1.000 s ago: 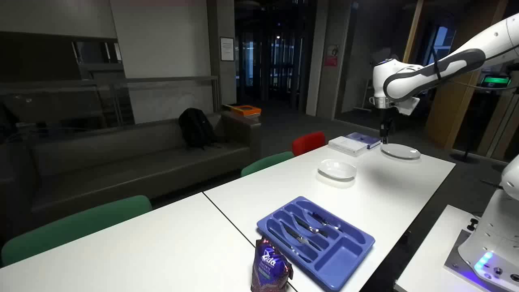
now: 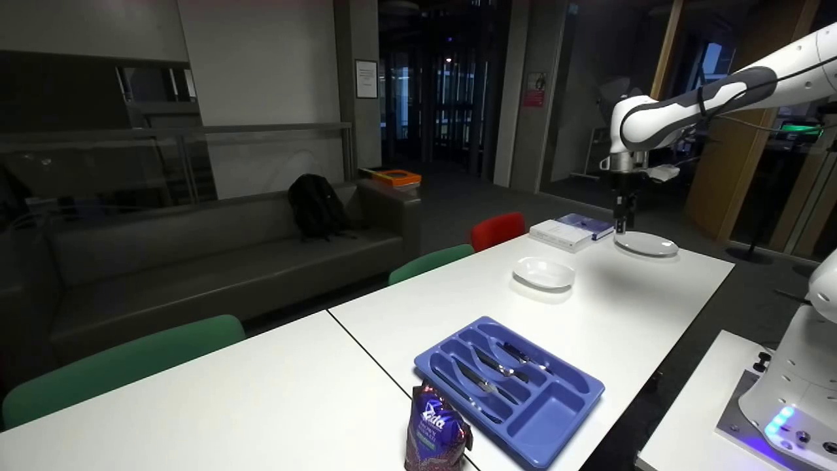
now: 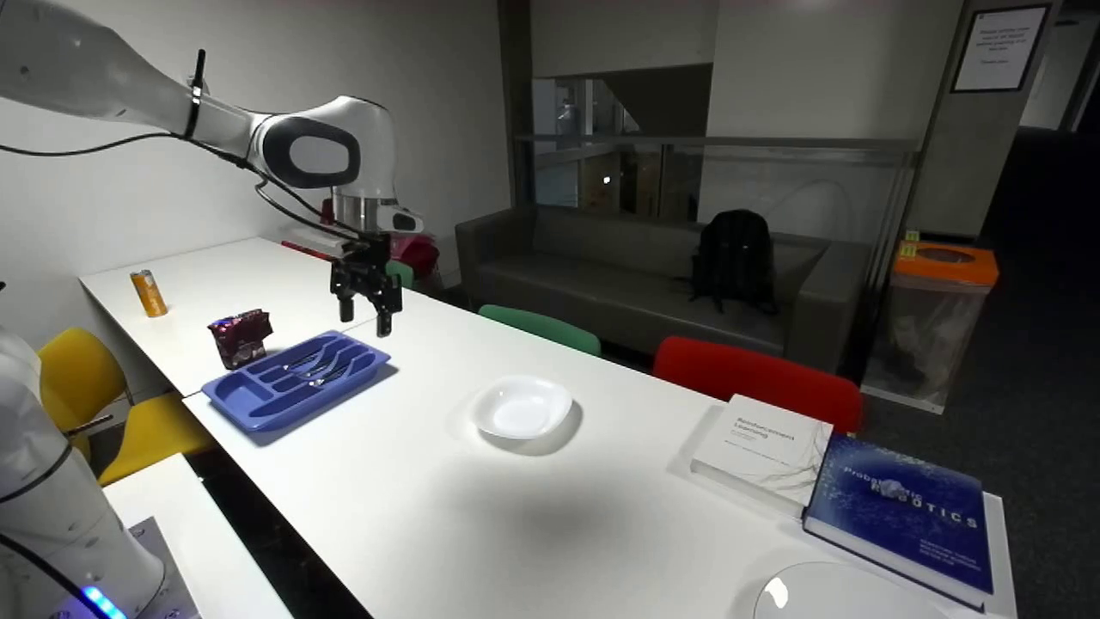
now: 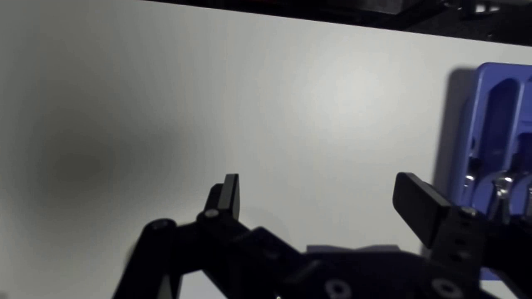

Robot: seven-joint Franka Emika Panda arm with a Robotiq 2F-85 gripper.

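My gripper is open, its fingers [image 4: 230, 195] wide apart with only bare white table showing between them. It hangs above the tabletop, pointing down, beside the blue cutlery tray [image 4: 474, 129], which is cut off by the right edge of the wrist view. In exterior view 2 the gripper [image 3: 365, 318] appears just above the far end of the tray [image 3: 270, 418]. Several metal utensils [image 2: 486, 381] lie in the tray's compartments. A white bowl [image 2: 545, 273] and a white plate [image 2: 646, 244] sit farther along the table.
Close by the tray stands a purple foil bag [image 2: 436, 433]. A white book [image 3: 763, 450] and a blue book [image 3: 897, 511] lie near the plate. An orange can [image 3: 149, 293] is at the other end. Bare table spreads around the bowl.
The wrist has turned a little and the arm's end has shifted slightly right in exterior view 1. Tray, bag, bowl, plate and books have stayed put.
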